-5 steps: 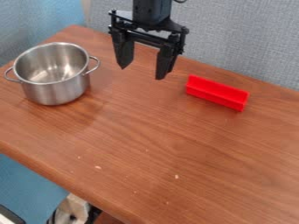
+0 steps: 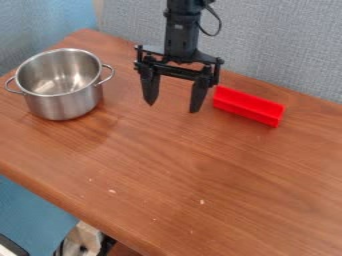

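Observation:
My black gripper [image 2: 173,98] hangs open over the back middle of the wooden table, its two fingers apart with nothing between them. A steel pot [image 2: 59,86] with two side handles stands at the left of the table. To the right of my gripper lies a red rectangular block [image 2: 247,106], apart from the fingers.
The wooden table [image 2: 187,190] is clear across its front and middle. A grey textured wall stands behind it, and a blue surface lies beyond the left edge.
My gripper has come down and shifted slightly toward the red block. The pot and the block have not moved.

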